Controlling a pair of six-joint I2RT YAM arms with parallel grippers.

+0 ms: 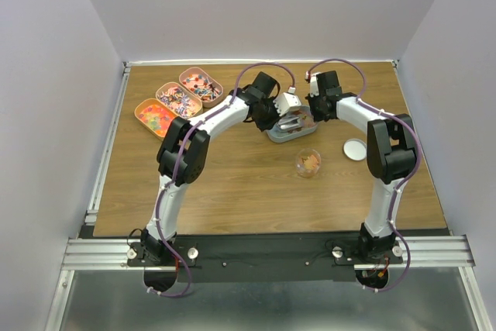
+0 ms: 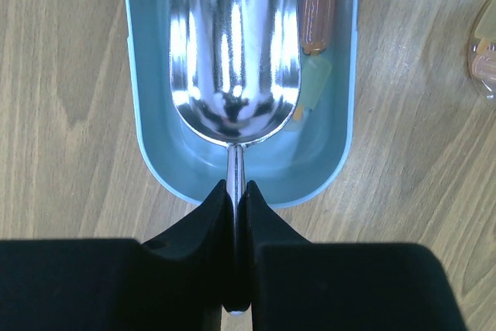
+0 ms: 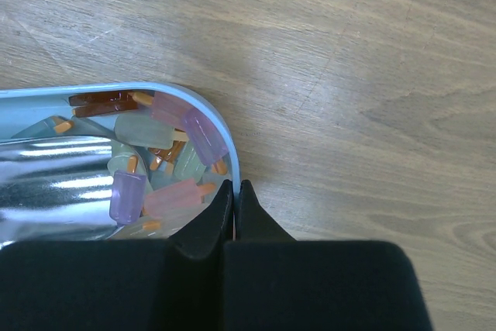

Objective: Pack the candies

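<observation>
A shiny metal scoop (image 2: pixel 232 44) lies within the blue-grey tub (image 2: pixel 341 114), its thin handle pinched by my left gripper. The scoop's bowl looks empty where it shows. Popsicle-shaped candies in purple, pale green, pink and brown are heaped at the tub's far end; a few lie beside the scoop in the left wrist view. My right gripper is shut at that end, with the tub's thin rim (image 3: pixel 229 145) running down between its fingertips. From above, both arms partly cover the tub (image 1: pixel 291 136).
A clear round container (image 1: pixel 308 163) holding some candies stands in front of the tub, and a white lid (image 1: pixel 355 149) lies to its right. Three oval tubs, front, middle (image 1: pixel 178 100) and back (image 1: pixel 201 85), hold candies at the back left. The front of the table is bare.
</observation>
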